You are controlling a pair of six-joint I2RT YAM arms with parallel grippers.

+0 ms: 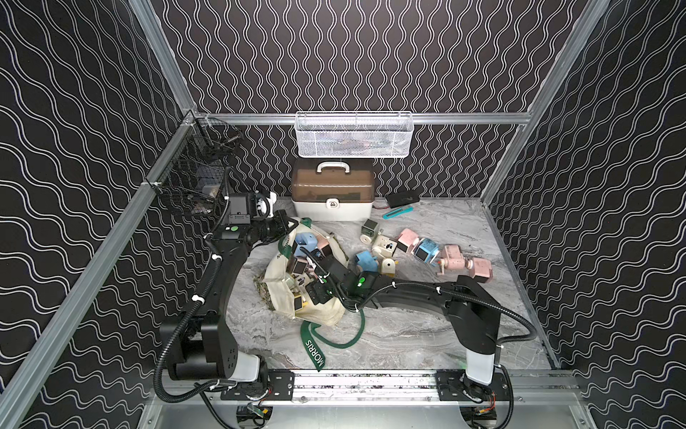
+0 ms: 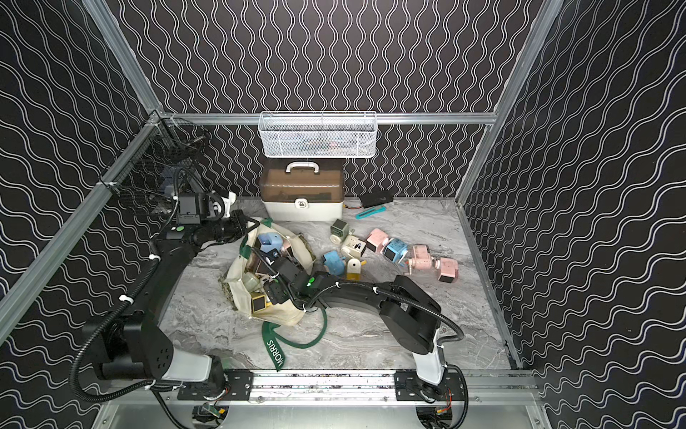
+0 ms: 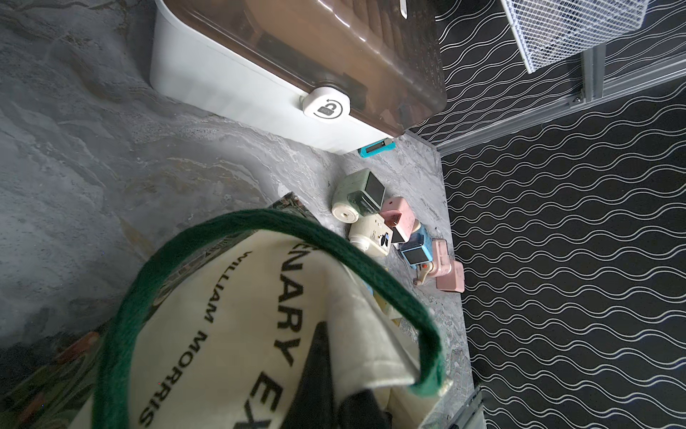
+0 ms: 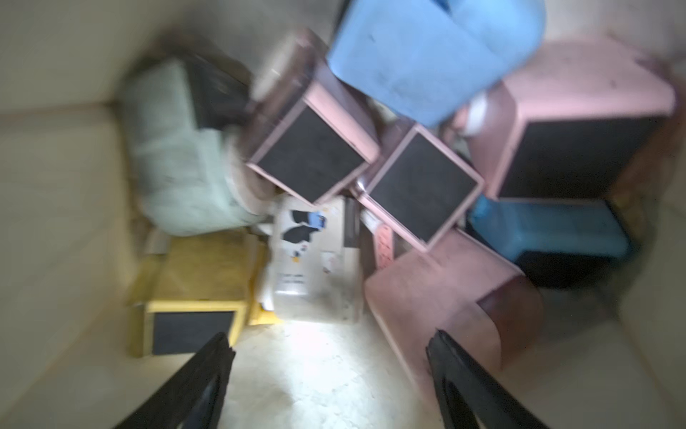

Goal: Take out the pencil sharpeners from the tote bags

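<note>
The cream tote bag [image 1: 331,309] stands with its mouth up at the left middle of the table. At its far left edge, my left gripper is shut on the bag's cloth, beside a green handle [image 3: 278,218]. Above the bag's mouth, my right gripper points inside with its fingers apart and empty. Within the bag lie several pencil sharpeners: blue [image 4: 421,60], light green [image 4: 178,157], yellow [image 4: 193,286], white with a dark print [image 4: 314,264], dark blue [image 4: 550,228], and several pink ones, one nearest the right finger [image 4: 443,293]. The right wrist view is blurred.
More sharpeners lie right of the bag, among them a light green one [image 1: 369,229] and a pink one [image 1: 480,269]. Behind stands a brown-lidded box [image 1: 333,187], with a teal cutter [image 1: 397,212] beside it. The front right of the table is clear.
</note>
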